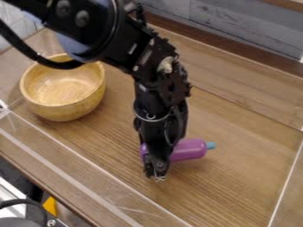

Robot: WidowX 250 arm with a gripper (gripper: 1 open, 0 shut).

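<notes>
The black gripper (158, 164) reaches down to the wooden table, shut on a purple bottle (189, 151) with a light blue tip pointing right. The bottle lies on its side at about the middle of the lower half of the view, partly hidden behind the fingers.
A yellow wooden bowl (62, 99) sits at the back left. The table (243, 168) is bare to the right and behind. Its near edge runs along the lower left, with cables and clutter beyond it. A panelled wall stands at the back.
</notes>
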